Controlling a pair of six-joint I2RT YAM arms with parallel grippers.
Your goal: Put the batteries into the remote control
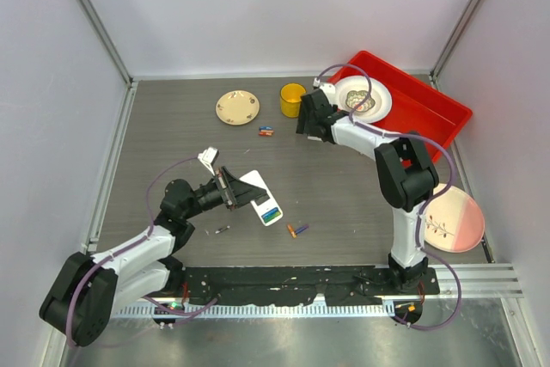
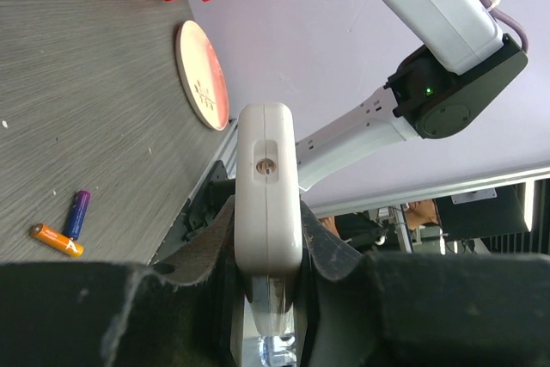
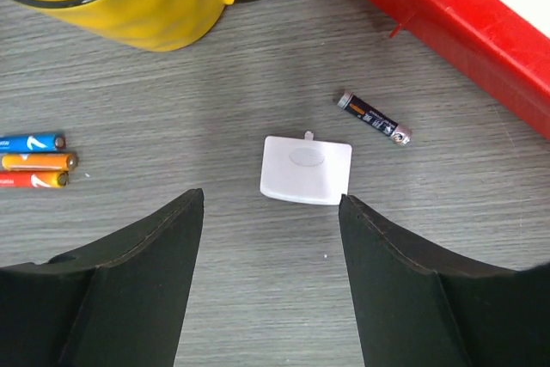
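Observation:
My left gripper (image 1: 249, 192) is shut on the white remote control (image 2: 268, 195), whose open battery compartment in the top view (image 1: 266, 212) shows coloured batteries. My right gripper (image 1: 311, 122) is part open over the white battery cover (image 3: 305, 169), which lies on the table between its fingertips in the right wrist view. A dark battery (image 3: 374, 118) lies just beyond the cover. Blue, orange and red batteries (image 3: 34, 161) lie to the left. An orange battery (image 2: 56, 239) and a purple one (image 2: 77, 215) lie near the front.
A yellow mug (image 1: 292, 100) and a cream plate (image 1: 236, 107) stand at the back. A red bin (image 1: 430, 122) holding a white plate sits at the back right, close beside the right gripper. A pink plate (image 1: 460, 225) lies at the front right. The table's middle is fairly clear.

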